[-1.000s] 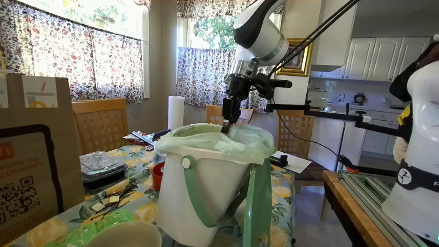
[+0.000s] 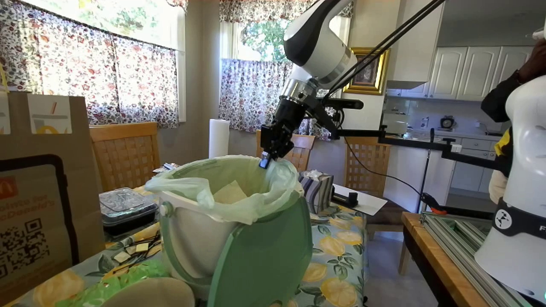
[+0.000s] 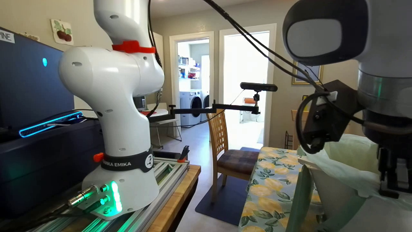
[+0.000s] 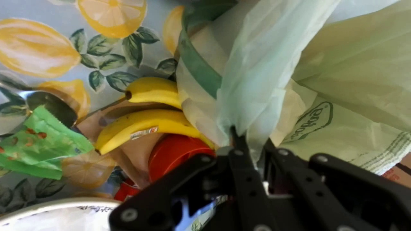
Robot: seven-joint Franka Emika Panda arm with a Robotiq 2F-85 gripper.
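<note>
A white bin (image 2: 192, 233) with a green lid (image 2: 268, 258) hanging open at its side stands on the table, tilted toward the camera of exterior view 1. A pale green bag (image 2: 256, 207) lines it and folds out over the rim. My gripper (image 2: 266, 158) is at the far rim, shut on the bag. In the wrist view the bag (image 4: 260, 88) bunches up between the fingertips of my gripper. A beige piece (image 2: 230, 192) shows inside the bin.
Two bananas (image 4: 144, 127) and a red container (image 4: 175, 154) lie close beside the bin. A pale bowl (image 2: 151, 294), a green packet (image 4: 40, 144) and a black tray (image 2: 128, 209) are also on the table. A paper bag (image 2: 43, 194) stands at the left.
My gripper has moved left and slightly down, and now leans; the lid has turned with the bin.
</note>
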